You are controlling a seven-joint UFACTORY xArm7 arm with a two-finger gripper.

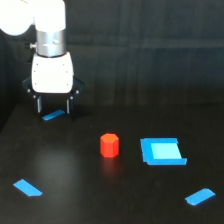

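Observation:
A red block with a hexagonal outline stands on the dark table, near the middle of the camera view. To its right is a pale square bordered in blue tape. My gripper hangs at the far left, well behind the block and apart from it. Its two dark fingers are spread, with nothing held between them. The white body of the arm above it is partly cut off by the top edge.
Short blue tape strips mark the table: one at front left, one at front right and one just below the gripper. Dark curtain hangs behind. The table around the block is clear.

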